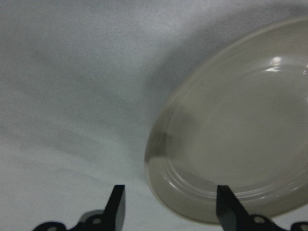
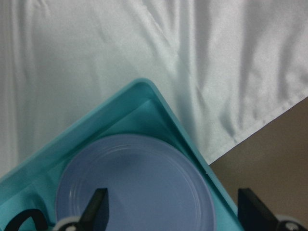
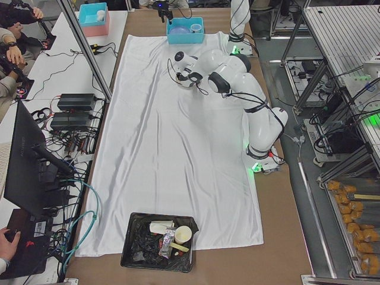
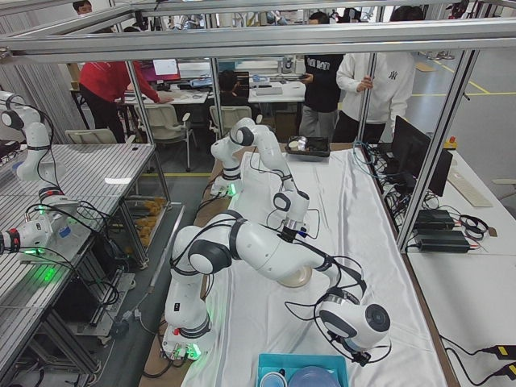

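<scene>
A blue plate (image 2: pixel 135 178) lies in the turquoise bin (image 4: pixel 266 363) at the end of the cloth, beside a cup (image 3: pixel 196 28). My right gripper is open above the bin and plate, nothing between its fingers. My left gripper is open above the rim of a beige plate (image 1: pixel 231 134) on the white cloth, empty. In the camera right view that beige plate is partly hidden behind the arm.
A black bin (image 3: pixel 148 243) with assorted items stands at the far end of the white cloth (image 3: pixel 166 160). The cloth between is otherwise clear. Monitors (image 4: pixel 427 177) and cables line one side.
</scene>
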